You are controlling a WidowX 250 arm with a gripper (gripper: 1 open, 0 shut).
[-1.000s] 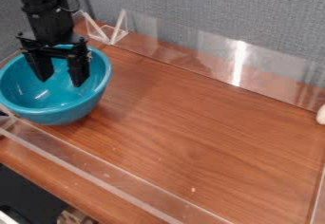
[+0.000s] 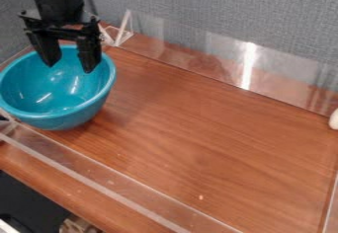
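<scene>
My black gripper [image 2: 67,51] hangs at the upper left, over the blue bowl [image 2: 66,109], its two fingers spread open and pointing down. The fingertips overlap the bowl's upper part in the picture; whether they touch it I cannot tell. Nothing shows between them. The bowl sits upright at the left of the wooden counter, and its inside looks empty where visible.
A clear plastic brace [image 2: 119,30] stands behind the bowl. A small white object [image 2: 331,118] is at the right edge. The middle and right of the counter [image 2: 224,158] are clear. Clear strips run along the back and front edges.
My gripper has risen a little over the last second, so its fingers sit higher over the bowl. The bowl looks almost unmoved.
</scene>
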